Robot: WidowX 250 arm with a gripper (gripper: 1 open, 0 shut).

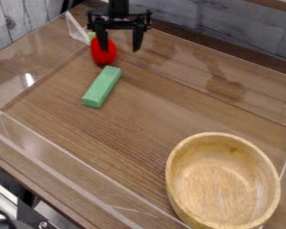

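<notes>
My gripper (117, 29) hangs at the top centre of the table, open, its two dark fingers spread, one over the red object (105, 53) and the other to its right. The red rounded object stands on the wooden surface, with a small yellow-green item and white, web-like material behind it at its upper left, partly hidden. A green block (103, 86) lies below the red object.
A large wooden bowl (222, 179) fills the lower right. The middle and right of the table (199, 89) are otherwise clear. A grey wall borders the top left, and a dark edge runs along the lower left.
</notes>
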